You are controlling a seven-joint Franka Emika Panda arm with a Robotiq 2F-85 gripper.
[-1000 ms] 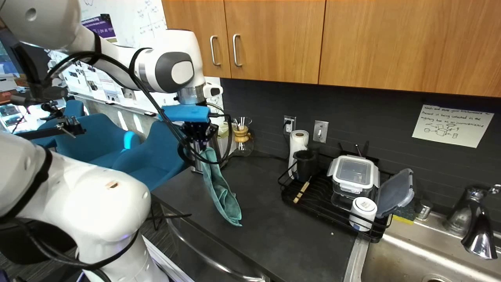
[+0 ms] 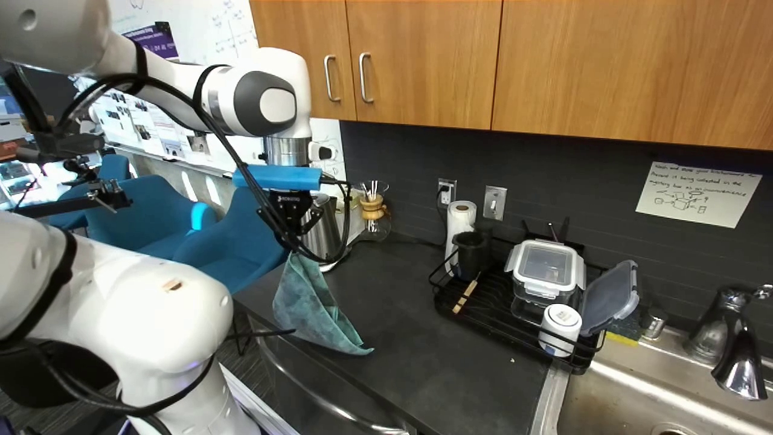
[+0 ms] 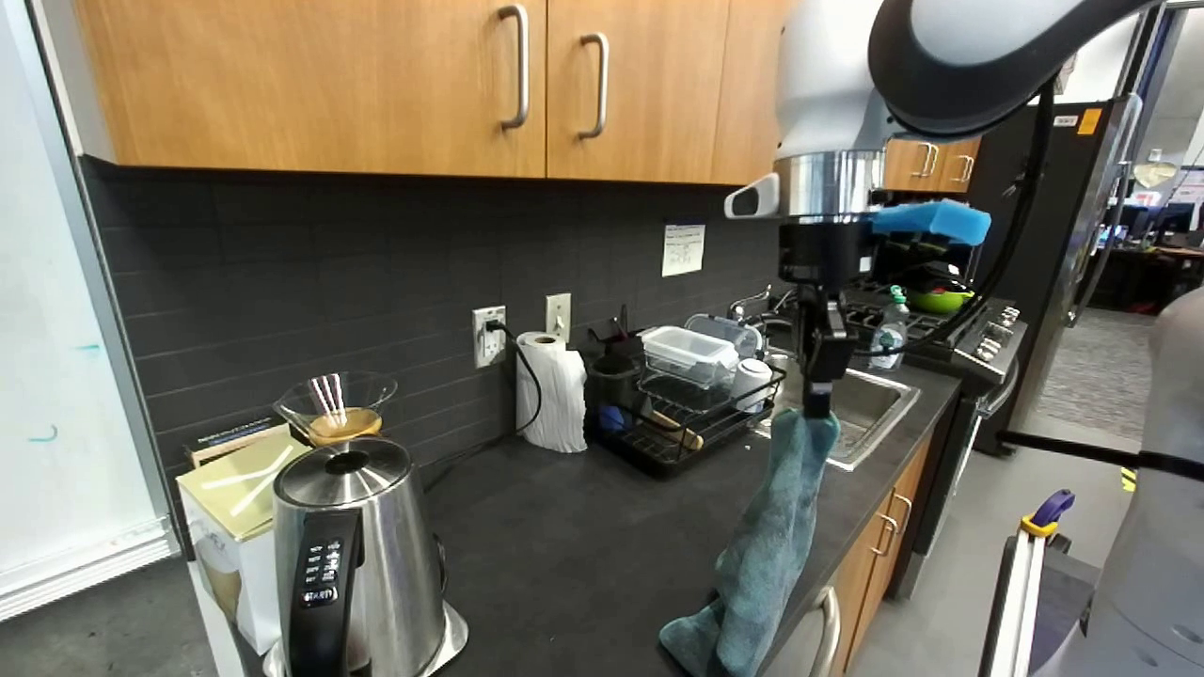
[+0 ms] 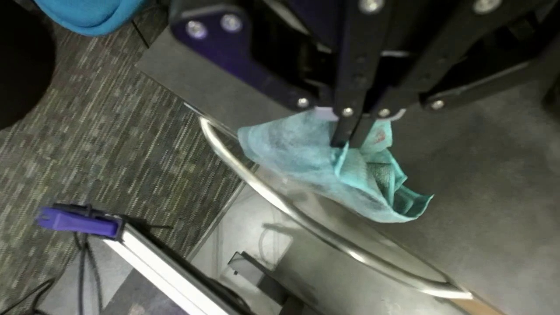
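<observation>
A teal cloth (image 2: 309, 303) hangs from my gripper, which is shut on its upper part. In the second exterior view, the cloth (image 3: 768, 542) droops in a long fold, its bottom corner spread out low by the counter's front edge. From the wrist, the cloth (image 4: 294, 144) shows folds to the right of the fingertips and a broad flat part to the left. The dark counter (image 2: 435, 355) lies beneath it. Whether the bottom corner touches the counter is hard to tell.
On the counter stand a black dish rack (image 2: 464, 304) with containers, a paper towel roll (image 3: 550, 395) and a steel kettle (image 3: 356, 542). The sink (image 2: 616, 399) is at the right. A curved metal handle (image 4: 315, 225) runs below the counter's front edge. Mid-counter is clear.
The gripper has lowered slightly and shifted a little left in exterior view 1. The hanging cloth has swung and spread wider, its upper part now further left.
</observation>
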